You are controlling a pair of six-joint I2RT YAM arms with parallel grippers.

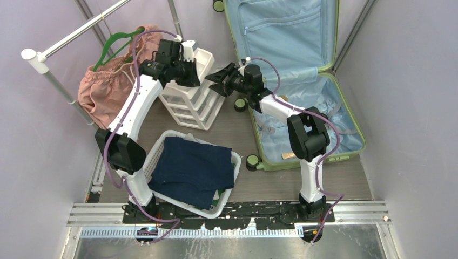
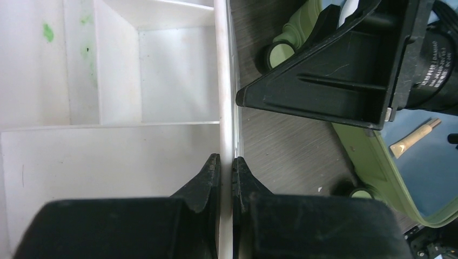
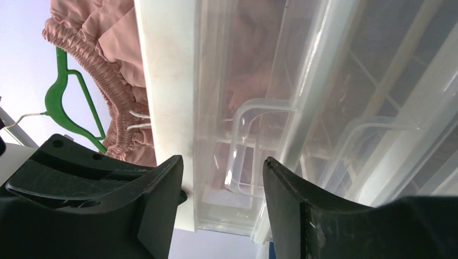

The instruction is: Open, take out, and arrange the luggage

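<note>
A white plastic drawer unit (image 1: 189, 108) with clear drawer fronts stands between the arms. My left gripper is shut on its white top rim (image 2: 223, 81). My right gripper (image 1: 216, 81) is at the unit's right side, its fingers part open before a clear drawer handle (image 3: 259, 106), with nothing shown held between them. The green suitcase (image 1: 356, 145) lies open on the right, with its blue lining and a small wooden-looking item (image 2: 410, 141) inside.
A white basket (image 1: 235, 172) with dark navy clothing (image 1: 192, 167) lies at the front left. A rail (image 1: 86, 24) with pink garments (image 1: 100, 94) on a green hanger stands at the left. Bare floor shows between basket and suitcase.
</note>
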